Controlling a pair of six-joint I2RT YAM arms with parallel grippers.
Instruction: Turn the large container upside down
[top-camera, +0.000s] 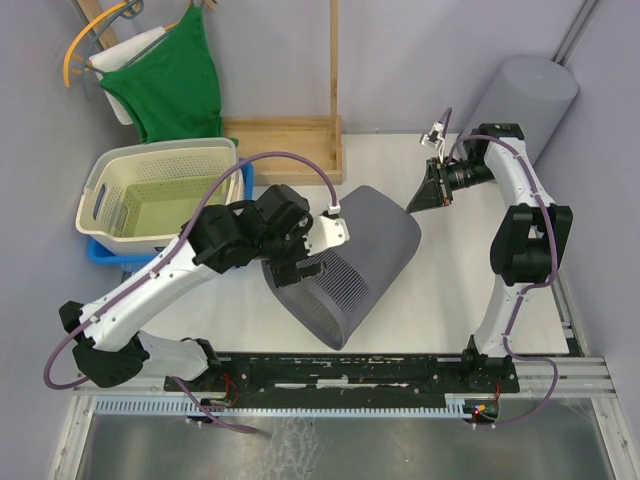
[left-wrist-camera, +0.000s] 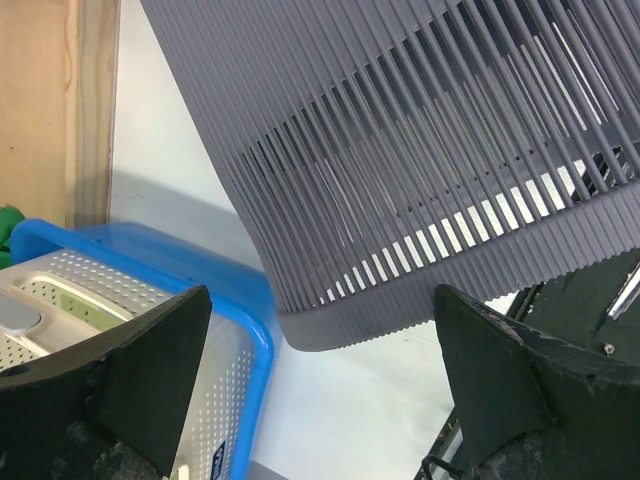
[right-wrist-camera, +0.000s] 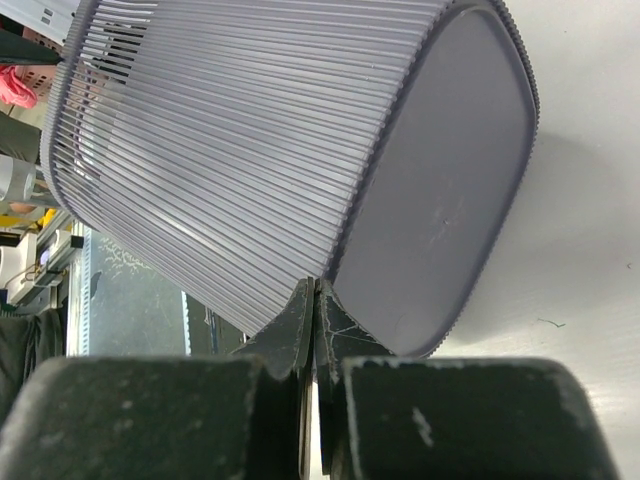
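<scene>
The large grey container (top-camera: 375, 235) lies on its side on the white table, its slatted, open end facing the front left and its flat base (right-wrist-camera: 440, 200) facing the back right. Over the slatted end hangs my left gripper (top-camera: 312, 268); in its own wrist view the two fingers (left-wrist-camera: 500, 370) are wide apart, and the slats (left-wrist-camera: 400, 170) pass beyond them without being gripped. At the base end, my right gripper is shut with nothing between its fingers. Its tips are by the container's base rim, the container outside them. Whether they touch it is hard to tell.
A cream basket (top-camera: 105, 205) with a green inside sits in a blue bin (top-camera: 100, 252) at the left. Behind stand a wooden frame (top-camera: 270, 135) and a green cloth (top-camera: 180, 85). A grey cylinder (top-camera: 515, 100) fills the back right corner. Table right of the container is bare.
</scene>
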